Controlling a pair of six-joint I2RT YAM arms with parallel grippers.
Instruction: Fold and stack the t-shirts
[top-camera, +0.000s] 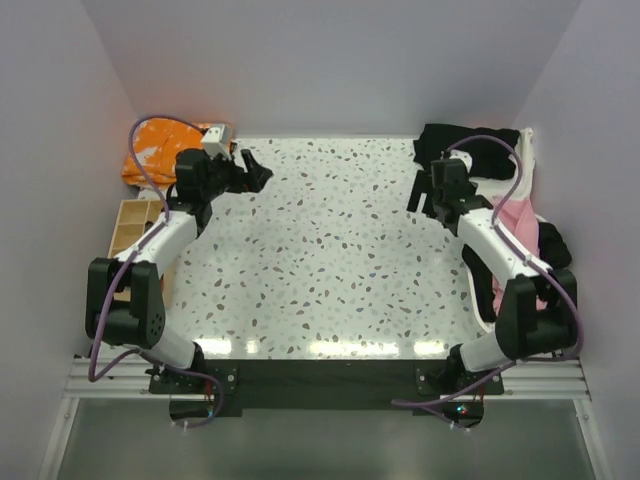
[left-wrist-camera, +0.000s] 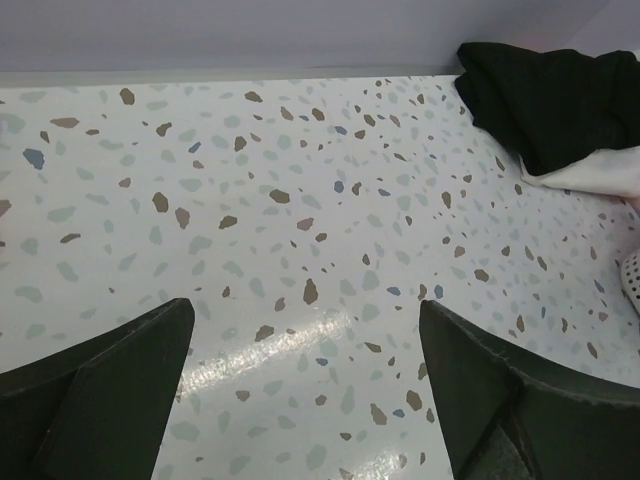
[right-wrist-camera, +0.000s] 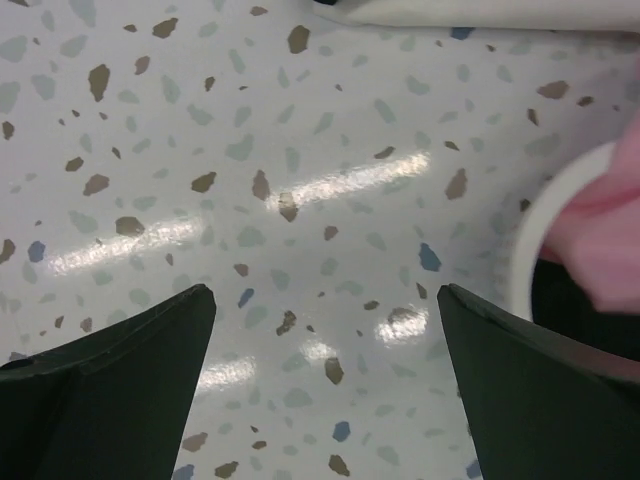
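Observation:
A folded orange shirt lies at the back left. At the back right a folded black shirt lies on folded white cloth, behind a basket; its dark cloth also shows in the left wrist view. Pink cloth and more black cloth fill the basket on the right. My left gripper is open above bare table, to the right of the orange shirt. Over the table just left of the basket, my right gripper is open too. Neither has cloth between its fingers.
A wooden box stands at the left edge, partly behind the left arm. The speckled table is bare between the arms. Grey walls close off the back and sides.

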